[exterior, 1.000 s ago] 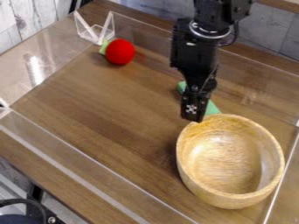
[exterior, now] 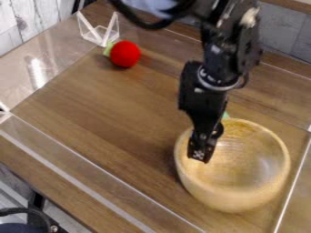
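Observation:
The black gripper (exterior: 201, 141) hangs over the left rim of a pale wooden bowl (exterior: 243, 182) at the lower right, its fingers pointing down; whether they are open or shut is hard to tell. A green object (exterior: 224, 116) is mostly hidden behind the gripper, just beyond the bowl.
A red round object (exterior: 124, 54) sits at the upper left near a clear plastic stand. The wooden table (exterior: 85, 118) is clear at the left and centre, with edges at the left and right.
The gripper has moved down and toward the camera to the bowl's left rim. The green object is now more hidden behind it, and the bowl appears shifted slightly left.

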